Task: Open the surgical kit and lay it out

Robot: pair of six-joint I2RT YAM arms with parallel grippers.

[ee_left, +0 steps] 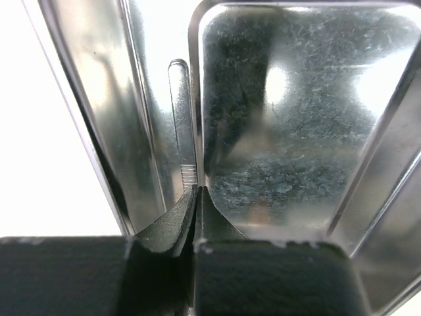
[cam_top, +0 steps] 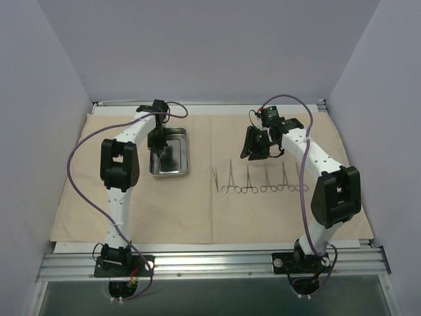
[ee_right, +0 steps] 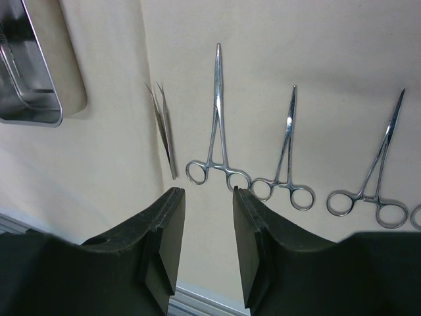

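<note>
The steel tray [cam_top: 185, 153] sits on the left half of the cloth. A slim scalpel handle [ee_left: 182, 117] with a ribbed section lies inside it, along the groove beside the raised floor. My left gripper is shut, its tips over the handle's ribbed end; whether any of it is pinched is hidden. Over the right half, my right gripper is open and empty, above the laid-out tools. Tweezers [ee_right: 164, 128], a long clamp [ee_right: 218, 112] and a shorter one [ee_right: 288, 145] lie apart in a row, with another clamp [ee_right: 378, 164] further right.
More ring-handled tools [cam_top: 284, 176] continue the row to the right, partly behind the right arm. The beige cloth [cam_top: 177, 217] is bare in front of the tray and between tray and tweezers. Grey walls close off the back and sides.
</note>
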